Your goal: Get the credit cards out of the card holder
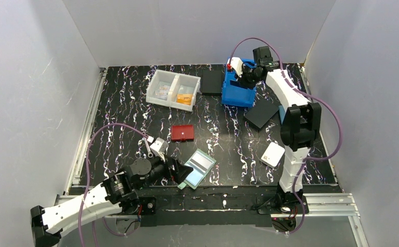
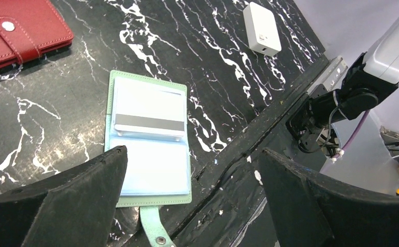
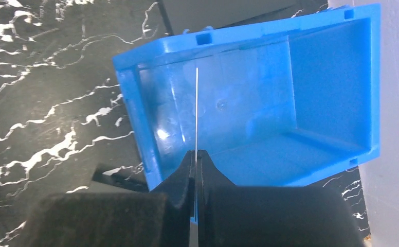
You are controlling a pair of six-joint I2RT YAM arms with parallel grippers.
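Observation:
A thin card (image 3: 196,103), seen edge-on, is held upright in my right gripper, which is shut on it over the blue bin (image 3: 249,92) at the back right. Below my left gripper lies the mint-green card holder (image 2: 148,170), open flat, with a white inside and a grey band. The left gripper stands open, with nothing visible between its fingers. A red wallet (image 1: 182,133) with a snap strap lies closed behind the holder.
A divided clear box (image 1: 159,85) and a black item (image 1: 211,82) stand at the back. A dark slab (image 1: 260,112) lies before the bin, a white case (image 1: 272,154) nearer the front right. The middle has some free room.

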